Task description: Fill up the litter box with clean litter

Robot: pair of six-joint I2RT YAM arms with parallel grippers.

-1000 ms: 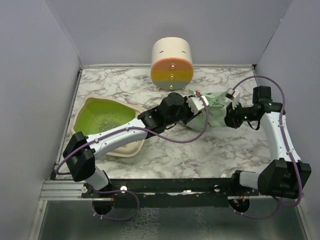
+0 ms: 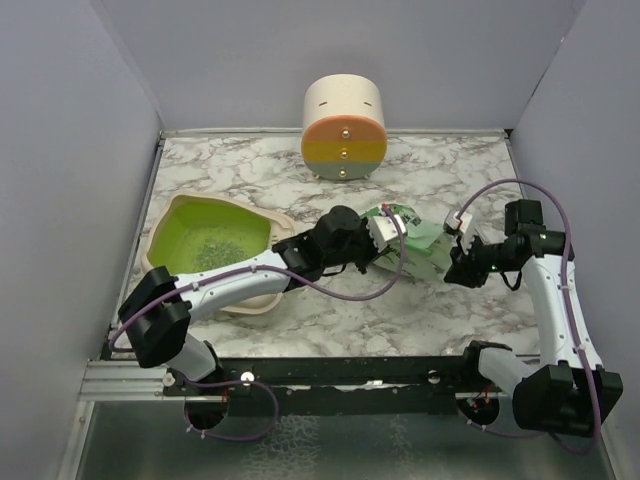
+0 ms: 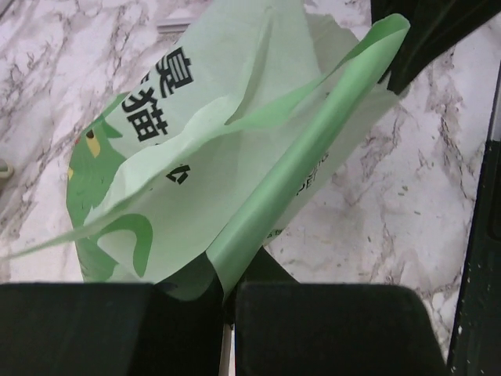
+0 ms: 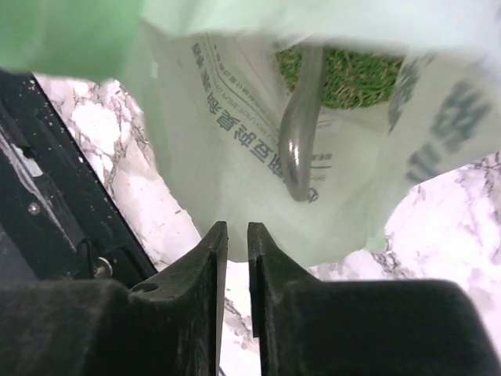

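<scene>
A green-and-white litter bag with printed lettering lies between the grippers. My left gripper is shut at its rim; in the left wrist view a folded green edge runs down into the fingers. My right gripper has its fingers slightly apart below the bag's opening, nothing visible between them. Inside show green granules and a grey curved strip. The litter box, cream with green interior and some granules in it, sits at the left, partly behind the left arm.
A cream cabinet with orange, yellow and green front stands at the back. Marble tabletop is clear at front and back left. A dark metal edge borders the table.
The right gripper has moved down toward the front from its earlier position. The left gripper has shifted at the bag, which has changed shape.
</scene>
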